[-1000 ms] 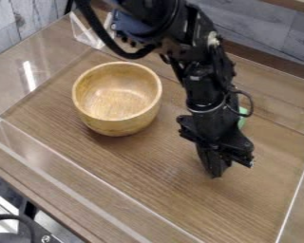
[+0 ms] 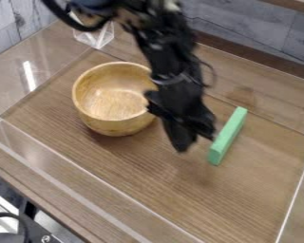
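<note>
The black robot arm (image 2: 167,76) reaches down from the top into the middle of the table, motion-blurred. Its gripper (image 2: 188,139) hangs low between a tan bowl (image 2: 110,119) and a green block (image 2: 227,136), which lies to its right. The blur hides how the fingers stand; nothing shows held in them.
Bare wooden table fills the front and right. A raised wooden edge runs along the back. A clear plastic object stands at the back left, and a dark cable lies at the front-left corner.
The arm and gripper have moved left and up, toward the bowl, uncovering more of the green block on the right. The bowl and block appear in the same places.
</note>
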